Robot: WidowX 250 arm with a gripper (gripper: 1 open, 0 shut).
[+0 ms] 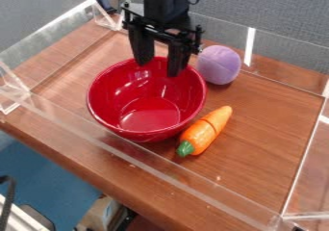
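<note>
My black gripper [160,58] hangs from the top of the camera view over the back of a red bowl [145,110], its two fingers apart with nothing visible between them. The bowl stands empty on the wooden table. An orange carrot with a green tip [205,130] lies just right of the bowl, toward the front. A purple round object [220,64] sits behind the bowl, right of my gripper.
Clear plastic walls border the wooden table [266,148]. Bare wood is free at the left back, along the front and on the right. A grey panel stands behind.
</note>
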